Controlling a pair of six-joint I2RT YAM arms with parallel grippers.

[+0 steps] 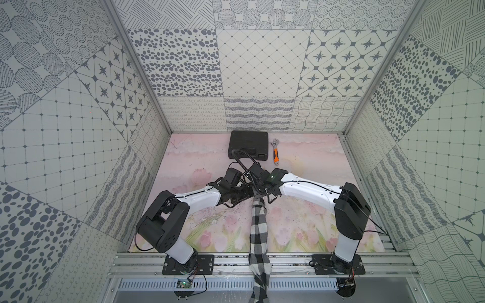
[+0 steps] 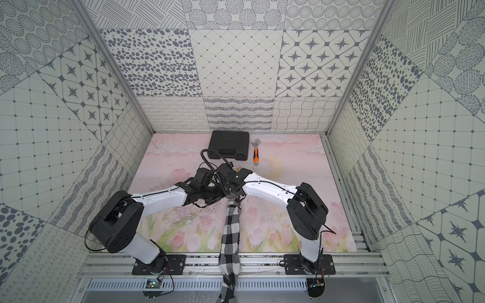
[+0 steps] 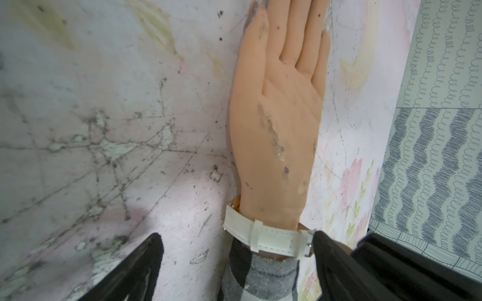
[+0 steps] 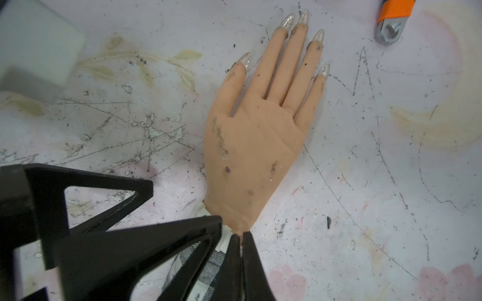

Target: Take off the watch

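Note:
A mannequin hand (image 3: pixel 276 150) lies palm up on the table. Around its wrist runs the white strap of the watch (image 3: pixel 271 238), with a keeper loop; the watch face is not visible. My left gripper is open over the strap, its fingers (image 3: pixel 143 268) to either side of the wrist. From the right wrist view, the left gripper's fingers (image 4: pixel 200 235) cover much of the strap. My right gripper is shut at the wrist's right edge, close to the strap's right end. Whether any strap sits between its tips is hidden.
A checkered sleeve (image 1: pixel 259 227) runs from the wrist past the table's front edge. Behind the hand stand a black case (image 1: pixel 248 144) and an orange-handled wrench (image 1: pixel 275 151). Both arms crowd together over the wrist; the table's sides are clear.

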